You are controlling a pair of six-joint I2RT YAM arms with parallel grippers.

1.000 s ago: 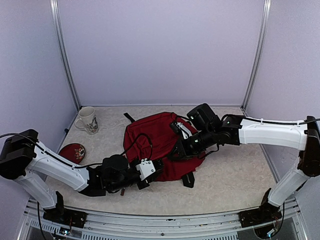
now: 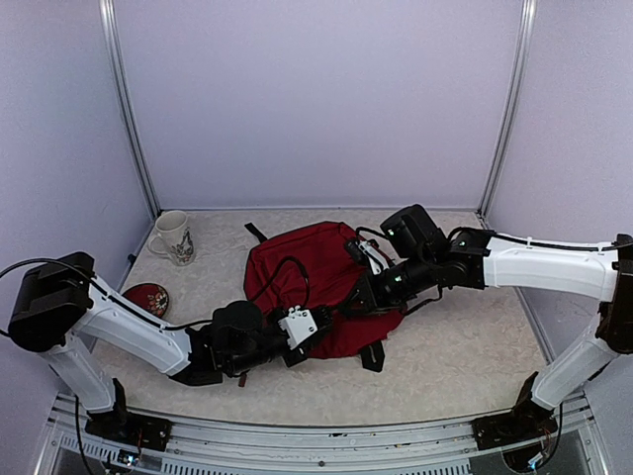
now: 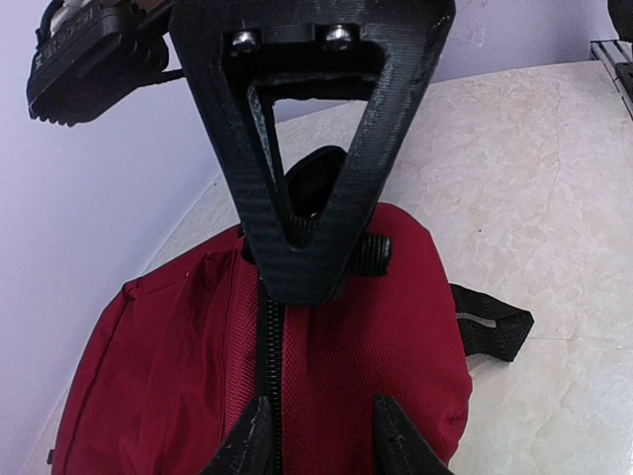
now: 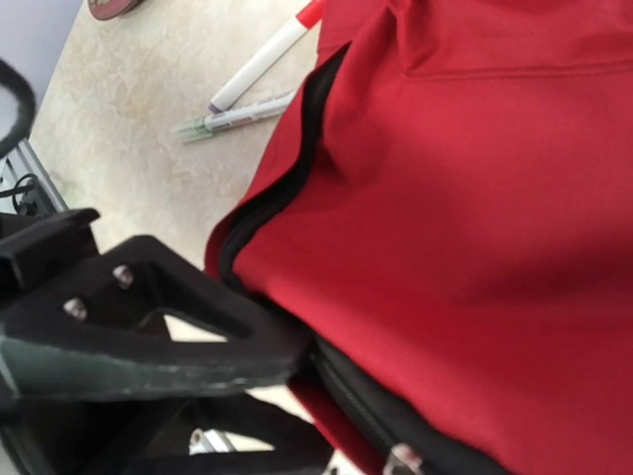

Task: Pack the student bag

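Note:
A red bag lies flat in the middle of the table, both arms reaching over it. Its black zipper runs down the fabric in the left wrist view and along the edge in the right wrist view. My left gripper is low over the bag by the zipper, its fingertips apart at the bottom of that view. My right gripper is shut at the bag's zipper edge, close to the left one; whether anything thin is between its fingers is hidden. Two markers lie beside the bag in the right wrist view.
A white mug stands at the back left, with a round red dish in front of it. The table's right part is clear. Walls enclose the back and sides.
My left arm has shifted slightly right and up in the top view. The right arm has moved very slightly right. The bag looks about the same.

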